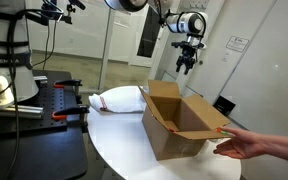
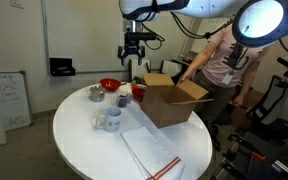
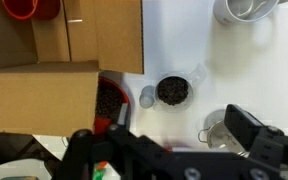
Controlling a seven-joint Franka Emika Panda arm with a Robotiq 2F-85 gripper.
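My gripper (image 1: 183, 57) hangs in the air beyond the cardboard box (image 1: 180, 146) and above its height, open with nothing between its fingers. In the second exterior view the gripper (image 2: 129, 57) is over the far part of the round white table (image 2: 79, 160). The wrist view looks down on a small cup (image 3: 172, 90) with dark contents, a metal pot (image 3: 220, 136) and a red bowl (image 3: 110, 98) partly under a box flap (image 3: 44, 100). At that view's top right is a white mug (image 3: 244, 8).
A person's hand (image 1: 246, 143) reaches in from the right, close to the box. A red cup (image 3: 45, 8) shows inside the box. White cloth (image 2: 150, 150) lies on the table, with bare tabletop left of it. One white mug stands on the table.
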